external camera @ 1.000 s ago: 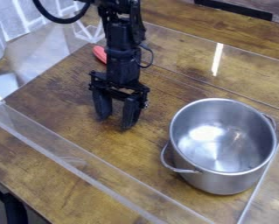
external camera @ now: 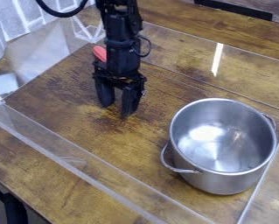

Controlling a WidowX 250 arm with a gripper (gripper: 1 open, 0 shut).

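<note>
My black gripper (external camera: 117,96) hangs low over the wooden table (external camera: 72,131), left of the middle, its fingertips close to the surface. Its fingers are open and hold nothing. A red object (external camera: 100,53) lies behind it, partly hidden by the arm. A large steel pot (external camera: 219,140) with handles stands to my gripper's right.
Clear plastic panels border the work area along the left and front. A white crumpled covering (external camera: 19,39) is at the back left. The wood around my gripper, left and front, is free.
My gripper has shifted slightly toward the back of the table. The pot has stayed where it was.
</note>
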